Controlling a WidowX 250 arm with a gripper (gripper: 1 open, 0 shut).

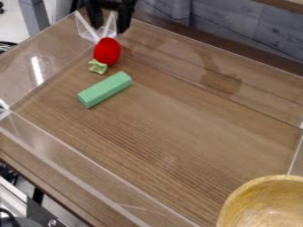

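A red object with a green leafy end (pixel 106 51), like a strawberry or radish, lies at the upper left of the wooden table. Below it is a green oblong block (pixel 104 89). The dark gripper (pixel 109 19) is at the top edge, beyond the red object and mostly cut off; its fingertips are unclear. A clear, glinting shape (pixel 95 27) is beside it.
A yellow bowl (pixel 260 206) sits at the bottom right corner. The middle and right of the table (pixel 190 142) are otherwise bare. A dark raised edge (pixel 243 27) runs along the back right, and cables show off the left edge.
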